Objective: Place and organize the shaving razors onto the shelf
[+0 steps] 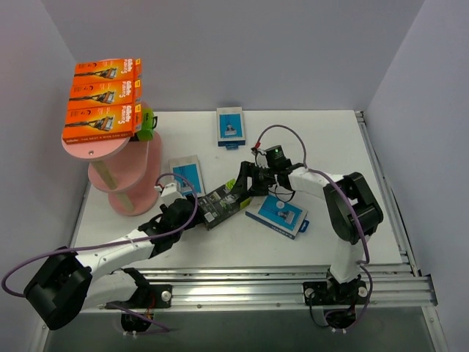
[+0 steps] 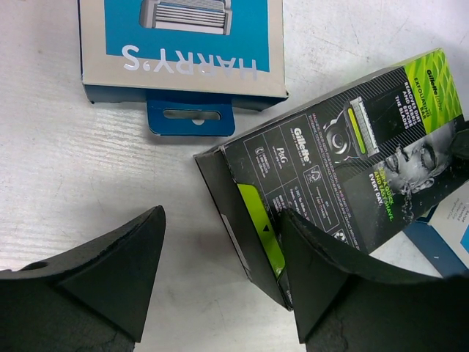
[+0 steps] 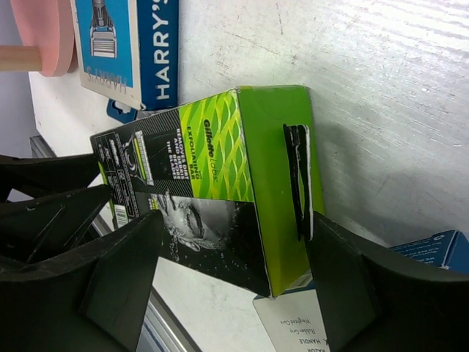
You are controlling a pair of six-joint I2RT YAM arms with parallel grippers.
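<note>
A black and green Gillette Labs box (image 1: 221, 204) lies tilted on the table between my two grippers. My left gripper is open at its dark end; in the left wrist view one finger overlaps the box's lower corner, with bare table by the other. At the green end, my right gripper is open, its fingers spread across the box; firm contact cannot be told. The pink tiered shelf (image 1: 137, 174) stands at left. Orange Gillette boxes (image 1: 102, 94) lie in a row on its top tier, with a green box (image 1: 147, 125) behind their right edge.
Blue Harry's boxes lie around: one at the back (image 1: 230, 126), one beside the shelf (image 1: 187, 174), and one under the right gripper's side (image 1: 280, 213). Clear table (image 1: 330, 139) extends at the back right. Purple cables loop over both arms.
</note>
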